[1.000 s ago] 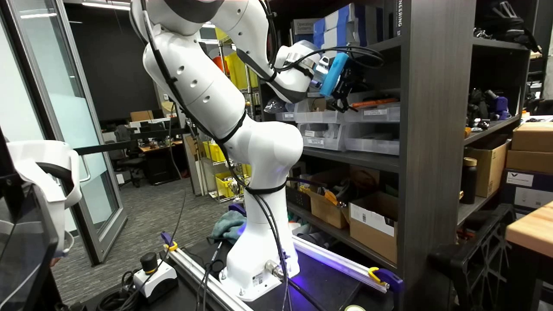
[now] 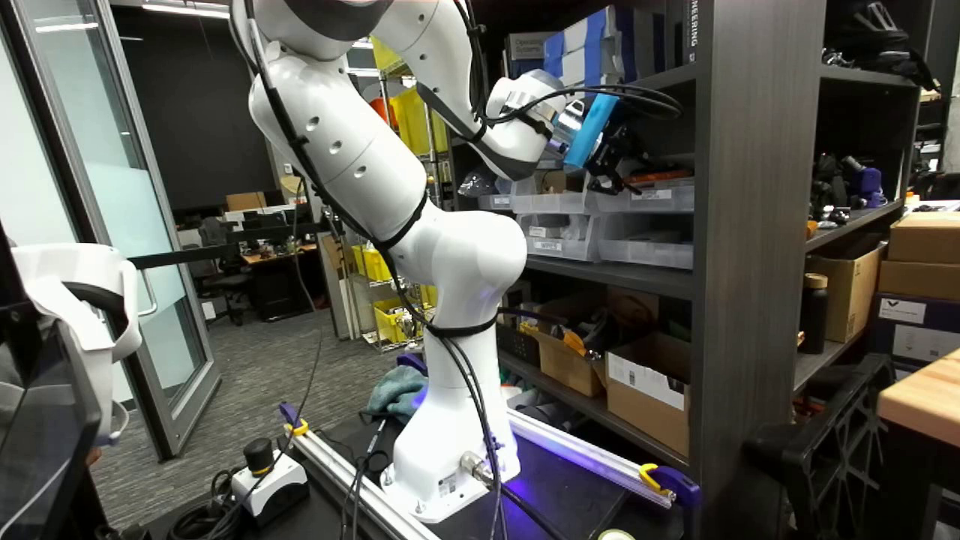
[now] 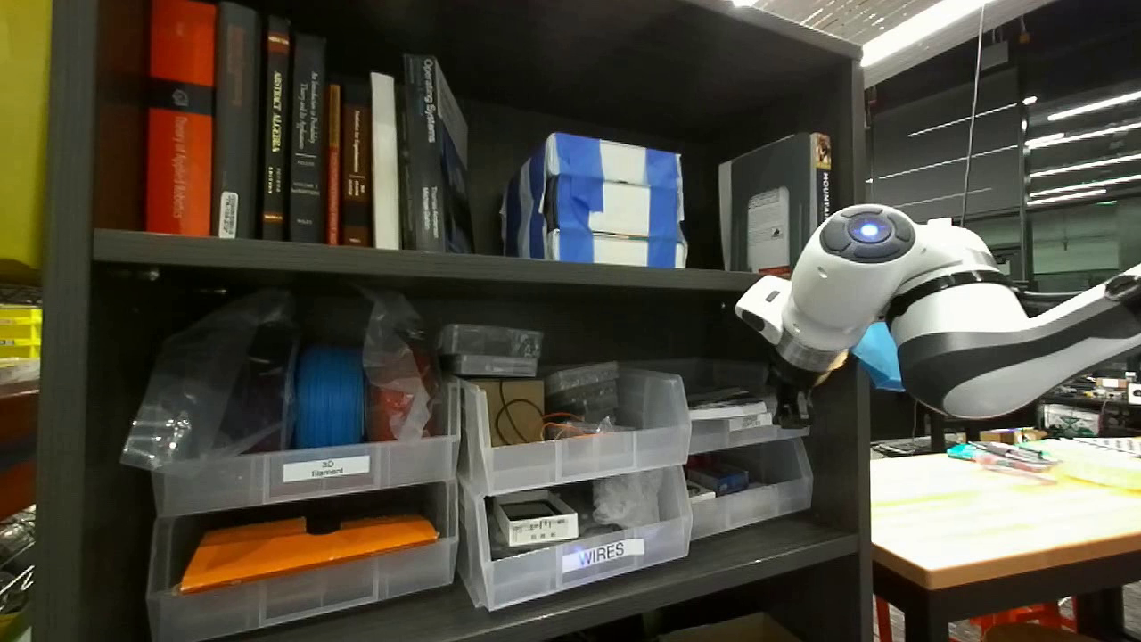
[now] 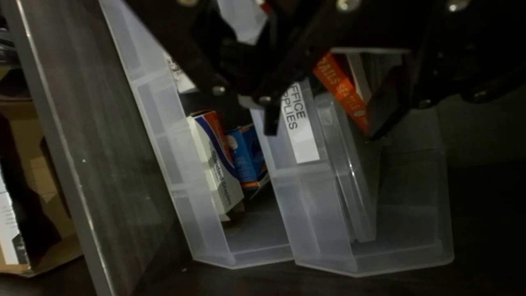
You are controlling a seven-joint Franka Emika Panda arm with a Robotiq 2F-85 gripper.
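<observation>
My gripper hangs over the upper bin marked for office supplies, its two dark fingers spread apart. An orange strip-like item with lettering [image 4: 342, 91] lies in the space between them, close to the right-hand finger [image 4: 389, 111]; whether they touch I cannot tell. This upper clear bin [image 4: 315, 212] also contains a clear flat case [image 4: 352, 177]. In exterior view 1 the gripper [image 2: 616, 171] is at the bin's front, beside the orange item [image 2: 661, 176]. Exterior view 2 shows the gripper [image 3: 793, 405] at the right-hand bins, its fingertips hard to make out.
A lower bin [image 4: 197, 217] holds a staples box [image 4: 217, 167] and a blue box [image 4: 246, 155]. The shelf board [image 3: 663, 280] runs above the bins, and the shelf's side panel [image 2: 751, 270] stands close to the right. Filament and wire bins [image 3: 599, 555] stand further left.
The wrist and gripper have shifted a little to the right in exterior view 1, toward the shelf's side panel. The arm's base and the bins look unmoved.
</observation>
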